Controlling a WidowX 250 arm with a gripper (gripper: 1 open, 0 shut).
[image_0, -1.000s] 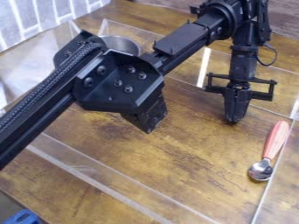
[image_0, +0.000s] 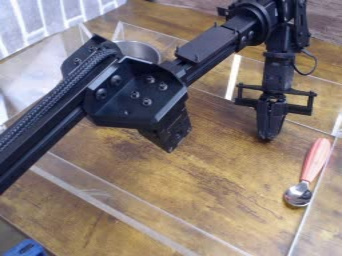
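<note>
The black arm reaches from the left edge to the upper right. Its gripper (image_0: 270, 127) points down at the wooden table (image_0: 147, 190), low over it or touching it, with its narrow fingertips together and nothing visible between them. A spoon (image_0: 309, 170) with a pink handle and a metal head lies to the right of and below the gripper, apart from it.
A metal bowl (image_0: 140, 51) is partly hidden behind the arm at the upper left, beside a clear plastic wall. Clear strips cross the table. A blue object (image_0: 20, 247) is at the bottom-left corner. The table's lower middle is clear.
</note>
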